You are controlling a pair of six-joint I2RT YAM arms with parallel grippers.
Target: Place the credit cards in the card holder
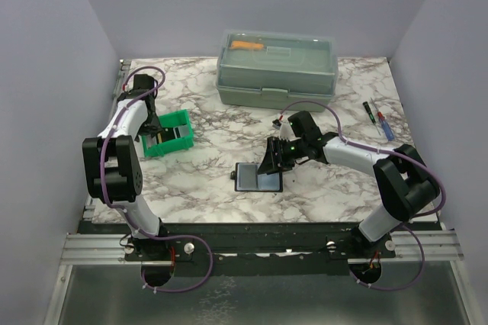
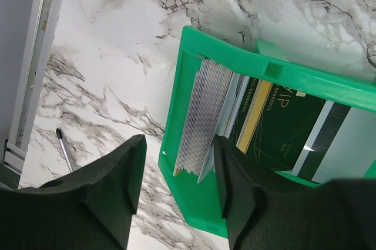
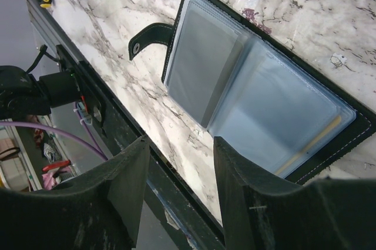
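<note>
In the left wrist view a green tray (image 2: 175, 122) holds a tight row of cards (image 2: 202, 109) on edge. Against that row lean a dark VIP card (image 2: 288, 124) and a pale card with a black stripe (image 2: 351, 147). My left gripper is open over the tray's left end, its fingers apart and nothing between them. The card holder (image 3: 258, 39) lies open on the table in the right wrist view, black-edged with clear pockets and a strap (image 3: 154, 33). My right gripper stands open beside the holder, its fingers empty.
A large lidded clear box (image 1: 277, 69) stands at the back. Pens (image 1: 369, 111) and a blue-handled tool (image 1: 386, 128) lie at the right. Marble table between tray and holder is free.
</note>
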